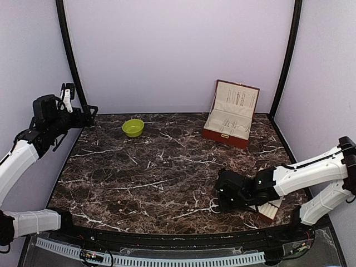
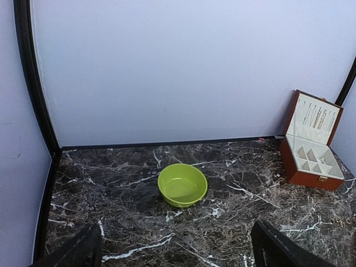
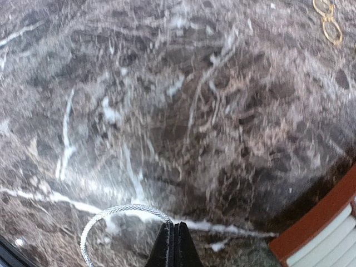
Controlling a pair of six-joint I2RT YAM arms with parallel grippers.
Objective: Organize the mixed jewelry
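A silver braided bracelet curves out from my right gripper, which is shut on one side of the loop. From above, the bracelet shows beside the right gripper near the table's front; part of it is hidden. My left gripper stands open, nothing between its fingers, raised at the far left. The jewelry box is open at the back right, with compartments below and several necklaces hanging in its lid. Two gold rings lie on the table in the right wrist view.
A green bowl stands at the back left. A brown-rimmed tray with pale ridged lining lies at the front right, partly under the right arm. The table's middle is clear.
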